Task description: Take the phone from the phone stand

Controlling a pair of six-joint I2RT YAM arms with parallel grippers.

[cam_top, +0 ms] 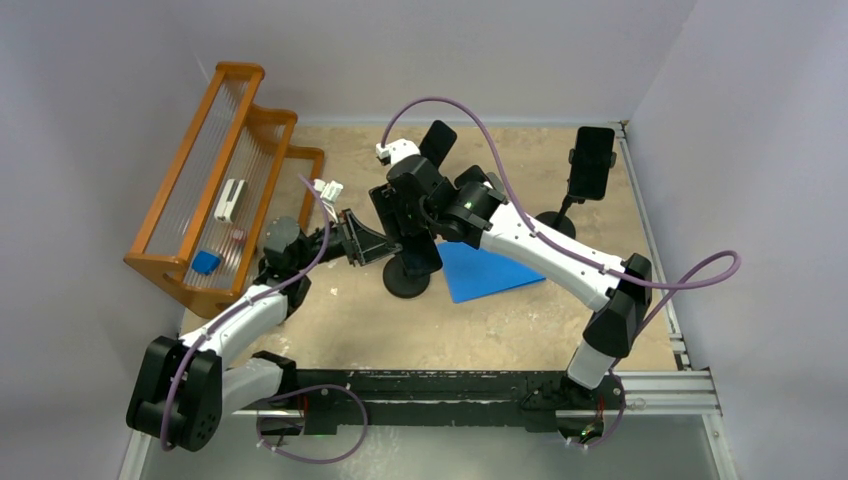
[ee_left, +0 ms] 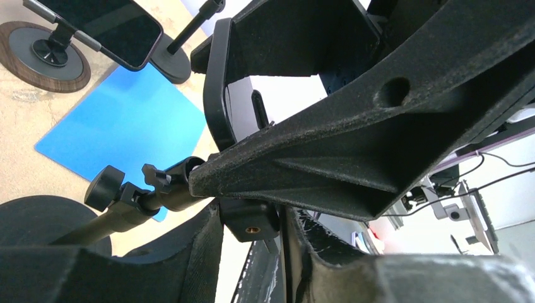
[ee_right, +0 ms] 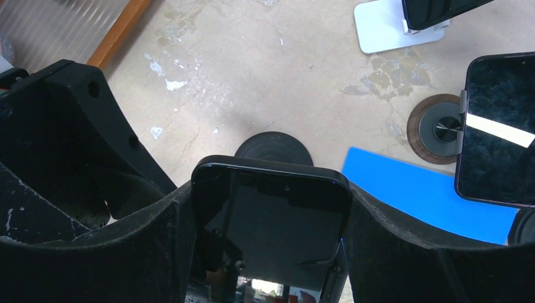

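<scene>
A black phone stand with a round base (cam_top: 406, 283) stands at table centre, its arm (ee_left: 135, 208) angling up toward the grippers. My right gripper (cam_top: 400, 210) is over it, shut on a black phone (ee_right: 271, 227), whose glossy face fills the lower middle of the right wrist view. My left gripper (cam_top: 370, 240) is at the left beside the stand's holder; in its wrist view the fingers surround a dark piece near the holder, and whether they touch it is unclear.
Other phones on stands (cam_top: 590, 160) (ee_right: 495, 126) stand at the back and right. A blue mat (cam_top: 490, 275) lies right of the stand. A wooden rack (cam_top: 170, 265) occupies the left. The front of the table is fairly clear.
</scene>
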